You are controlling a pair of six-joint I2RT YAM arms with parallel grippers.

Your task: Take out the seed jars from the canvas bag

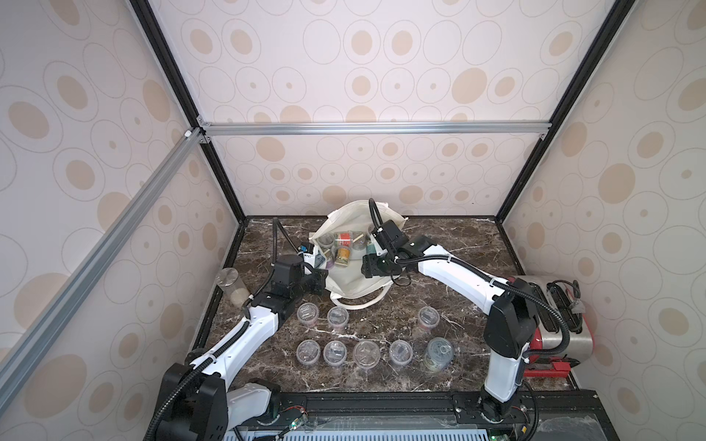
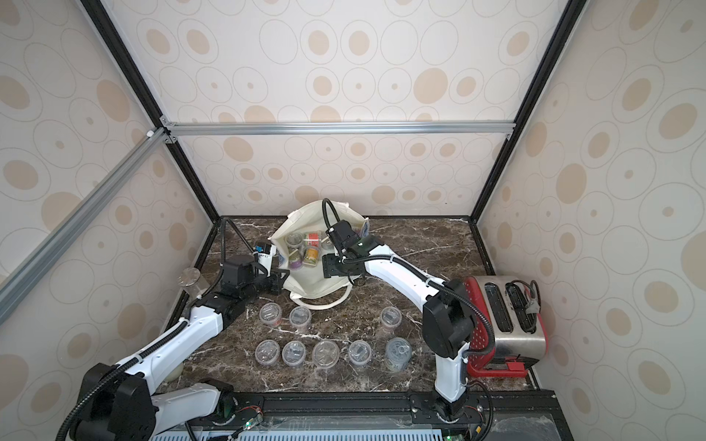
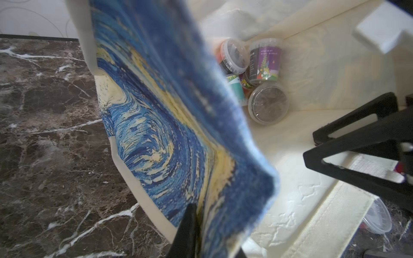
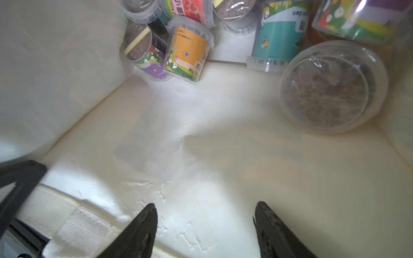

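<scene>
The cream canvas bag point(image 1: 349, 285) lies open at the middle back, with several seed jars in it, among them an orange-labelled one point(image 4: 185, 50), a teal-labelled one point(image 4: 277, 32) and a large clear-lidded one point(image 4: 327, 88). My left gripper point(image 1: 321, 279) is shut on the bag's left side, whose blue printed fabric point(image 3: 159, 146) folds between its fingers. My right gripper is inside the bag's opening, open and empty, over bare lining in front of the jars.
Several lidded jars point(image 1: 366, 353) stand in two rows on the front of the marble table. A tall jar point(image 1: 234, 286) is at the far left. A red toaster point(image 2: 507, 323) sits at the right. Bare table surrounds the bag's sides.
</scene>
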